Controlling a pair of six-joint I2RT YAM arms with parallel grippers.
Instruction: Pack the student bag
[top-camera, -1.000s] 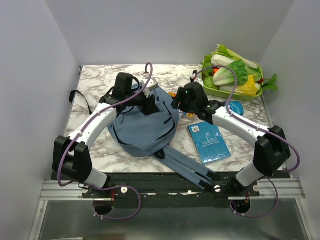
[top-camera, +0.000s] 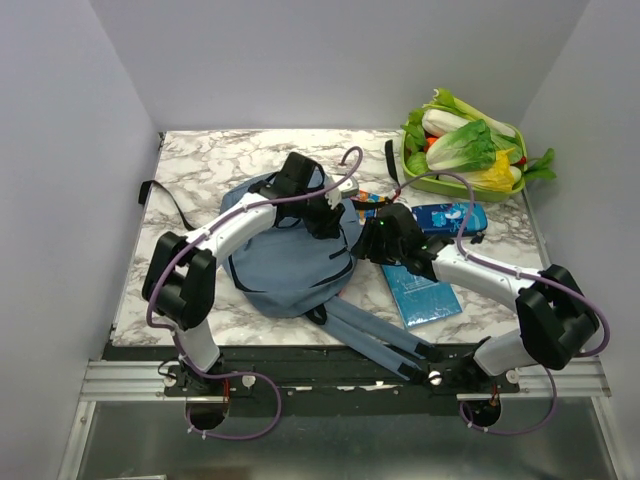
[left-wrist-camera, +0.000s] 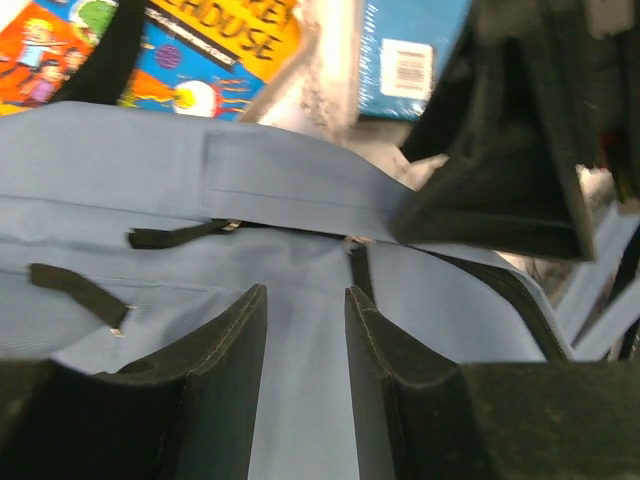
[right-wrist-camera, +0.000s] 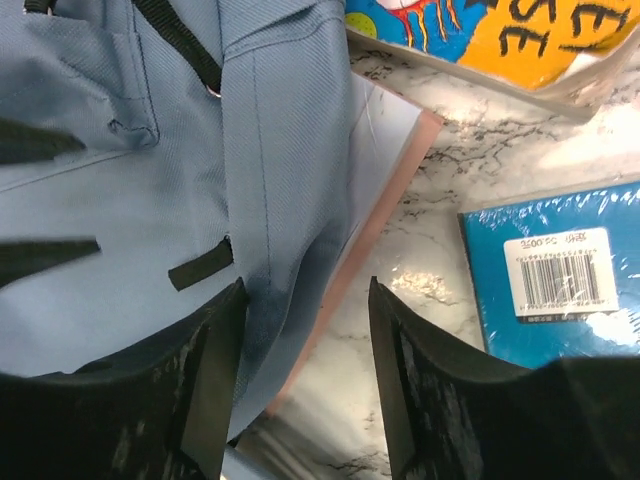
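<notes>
A blue-grey bag (top-camera: 290, 265) lies flat on the marble table, its straps (top-camera: 375, 340) hanging toward the front edge. Over the bag's right half, my left gripper is open, with only bag cloth below its fingers. My right gripper stands open at the bag's right edge; the folded edge (right-wrist-camera: 285, 200) shows by its left finger. A pink-edged book (right-wrist-camera: 400, 160) sticks out from beneath that fold; how far it lies inside is hidden. To the right lie a blue book (top-camera: 420, 295), a blue pouch (top-camera: 440, 218) and a colourful book (left-wrist-camera: 230, 40).
A green basket of vegetables (top-camera: 465, 150) stands at the back right. My two grippers are close together, the right one's dark fingers (left-wrist-camera: 490, 210) reaching into the left wrist view. Bare table shows at the left and back.
My left gripper has moved right and toward the front over the bag. The right gripper has come toward the front, uncovering more of the blue pouch.
</notes>
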